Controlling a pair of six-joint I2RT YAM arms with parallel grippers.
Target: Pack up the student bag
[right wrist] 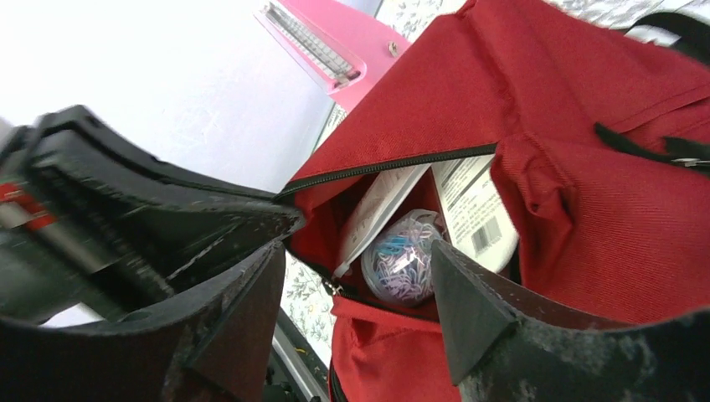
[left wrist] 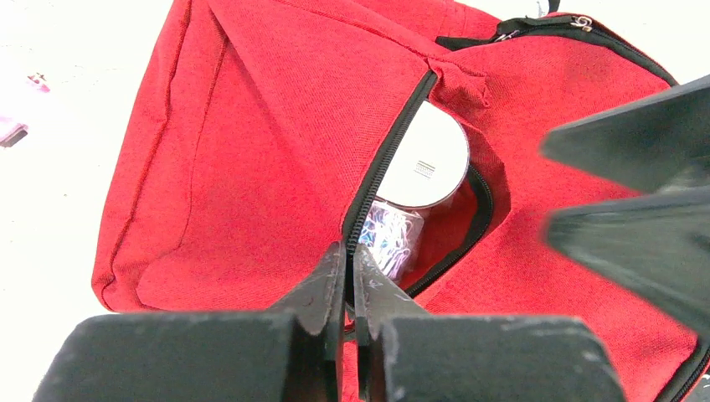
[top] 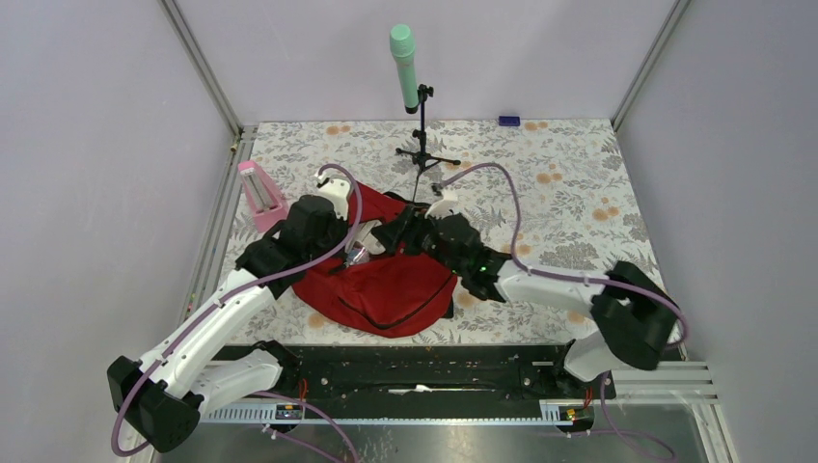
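Observation:
The red bag (top: pixel 395 299) lies on the table with its zip mouth held apart. At its left edge my left gripper is shut on the black zip edge of the bag. Inside the opening sits a clear round container of paper clips (right wrist: pixel 402 261), beside a white boxed item (right wrist: pixel 477 209) and another pale flat item (right wrist: pixel 381 209). My right gripper stands open outside the mouth, nothing between its fingers. In the left wrist view those right fingers show blurred at the right, over the bag's front.
A pink holder (top: pixel 260 198) with a clear insert stands left of the bag. Behind it rises a green cylinder on a black tripod (top: pixel 422 135). A small blue box (top: pixel 508 121) lies at the back edge. The table's right half is largely clear.

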